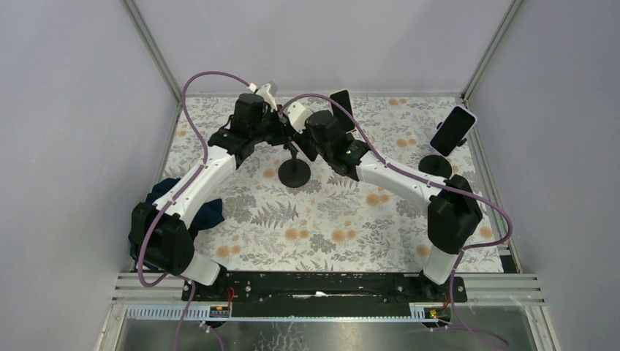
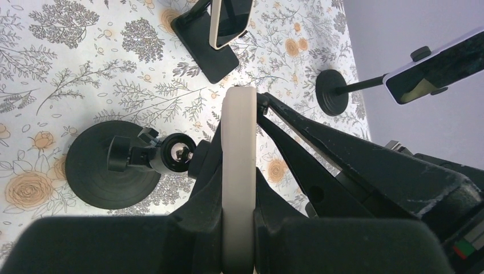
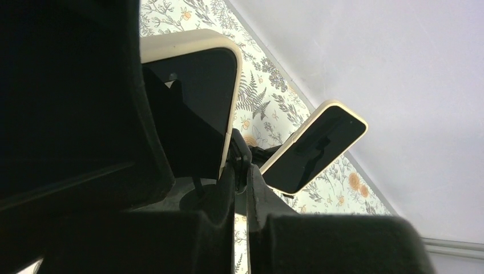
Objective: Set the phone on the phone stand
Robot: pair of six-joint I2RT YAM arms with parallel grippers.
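Both grippers meet over the centre stand, whose round black base and ball joint show in the left wrist view. My left gripper is shut on a cream-edged phone, seen edge-on from there. My right gripper is shut on a black part of the stand's holder, beside the phone's edge in the right wrist view. The phone sits at or just over the stand's holder; whether it rests in it is hidden by the grippers.
Another phone on a stand stands behind at centre right. A further phone is on a round-based stand at far right. A dark cloth lies at front left. The front middle is clear.
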